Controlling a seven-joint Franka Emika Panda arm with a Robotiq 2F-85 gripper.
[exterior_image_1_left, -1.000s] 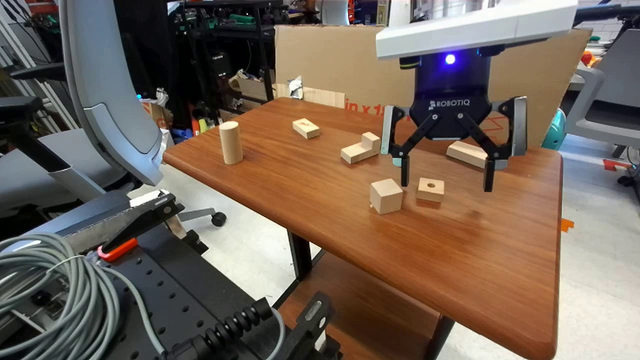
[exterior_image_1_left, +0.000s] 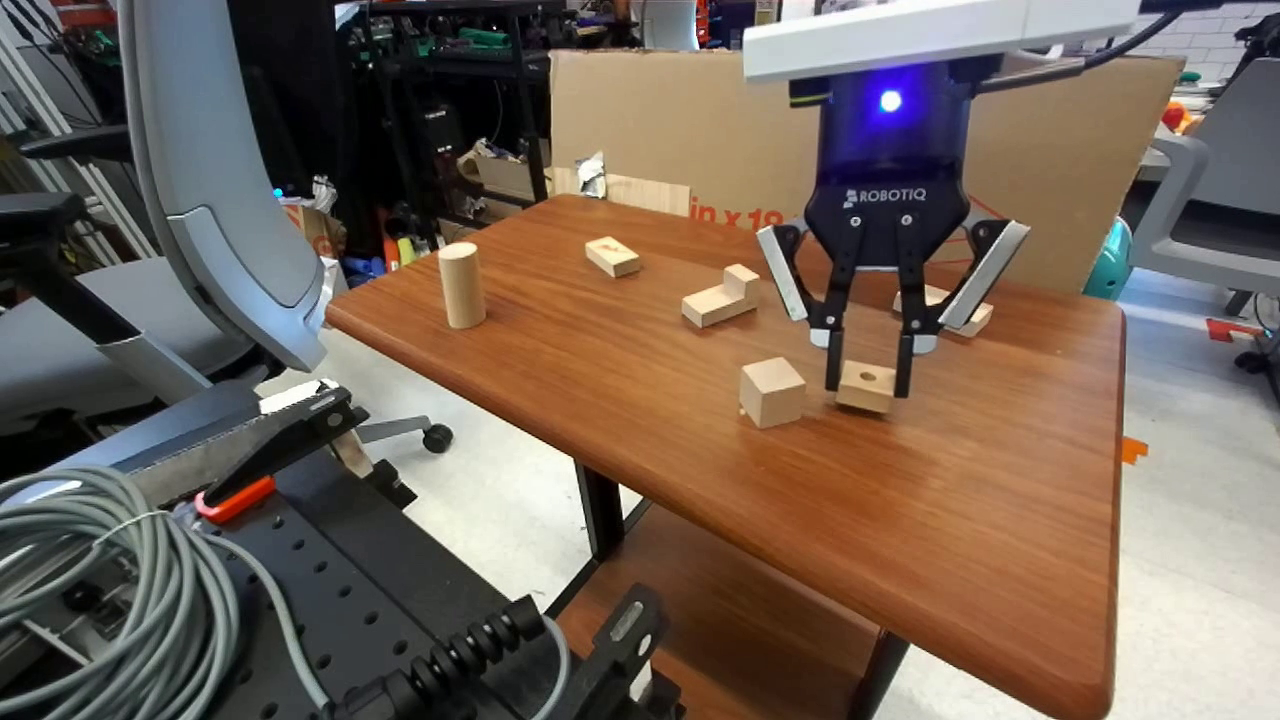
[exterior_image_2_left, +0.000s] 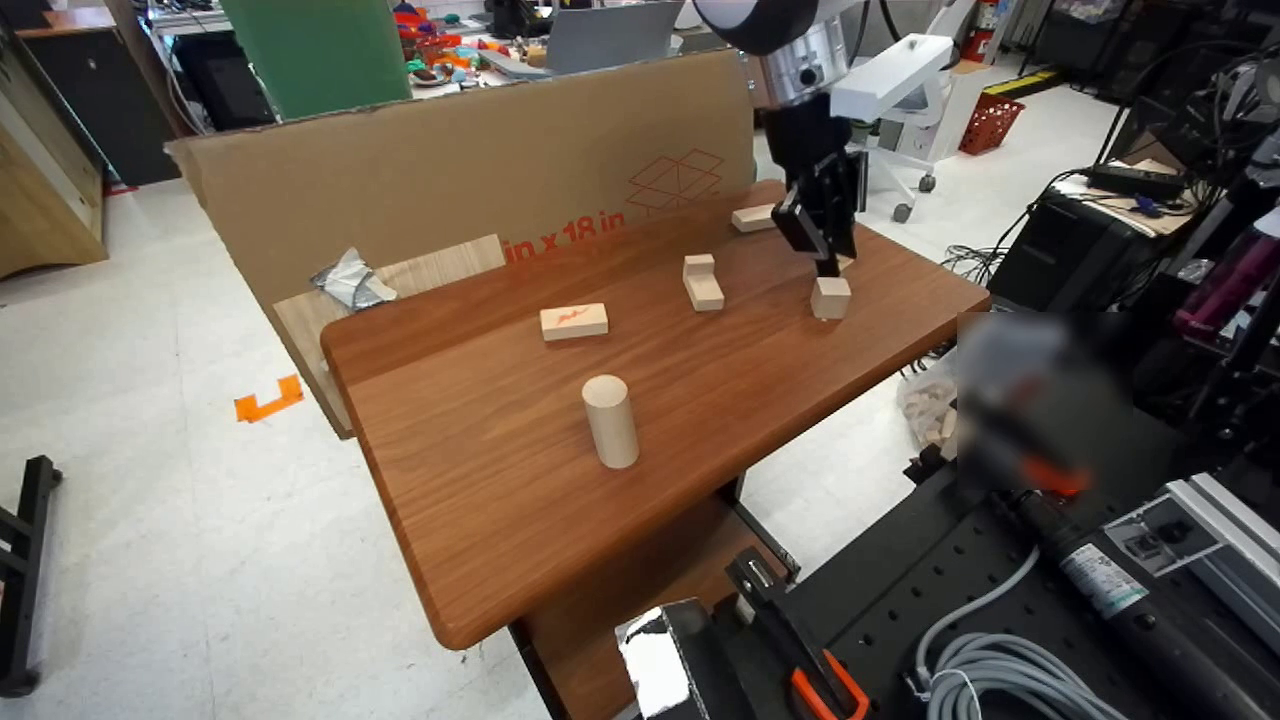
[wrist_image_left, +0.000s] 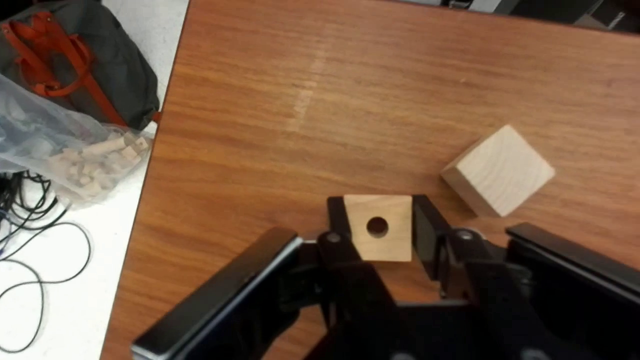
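A small pale wooden block with a round hole (wrist_image_left: 388, 243) is pinched between the two black fingers of my gripper, which is shut on it. In exterior view 1 the holed block (exterior_image_1_left: 864, 390) shows low over the table, with my gripper (exterior_image_1_left: 867, 382) reaching down from above. Whether its underside touches the tabletop I cannot tell. A plain wooden cube (exterior_image_1_left: 773, 392) rests just beside it, apart from the fingers; the wrist view has this cube (wrist_image_left: 502, 170) to the right. In exterior view 2 the arm mostly hides the holed block.
On the table (exterior_image_1_left: 960, 504) also stand an upright cylinder (exterior_image_1_left: 462, 286), a flat block with a red mark (exterior_image_1_left: 613, 257), an L-shaped block piece (exterior_image_1_left: 722, 298) and a long block (exterior_image_1_left: 948, 314) behind the gripper. Cardboard (exterior_image_2_left: 480, 168) walls the back edge. The front right is clear.
The gripper has shifted slightly and its fingers, wide apart before, have closed on the holed block. That block has shifted slightly. The other blocks have stayed put.
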